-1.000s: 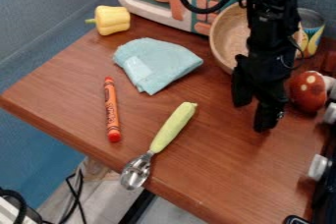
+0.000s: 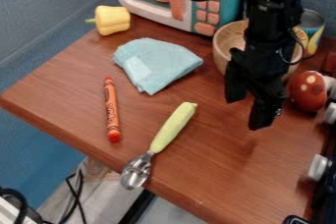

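The black gripper (image 2: 250,105) hangs low over the right part of the wooden table, in front of a beige bowl (image 2: 230,37) that it partly hides. Whether its fingers are open or shut is unclear. Left of it lie a spoon with a pale green handle (image 2: 172,128), an orange crayon (image 2: 112,109) and a folded light blue cloth (image 2: 157,63).
A toy microwave (image 2: 191,2) stands at the back, a yellow pepper (image 2: 110,19) to its left. A red spotted object (image 2: 308,90) and a can (image 2: 309,27) sit at the right. The table's (image 2: 73,105) front right is clear.
The gripper has shifted slightly left and up over the last second. The objects on the table look unchanged, except the bowl, which has shifted.
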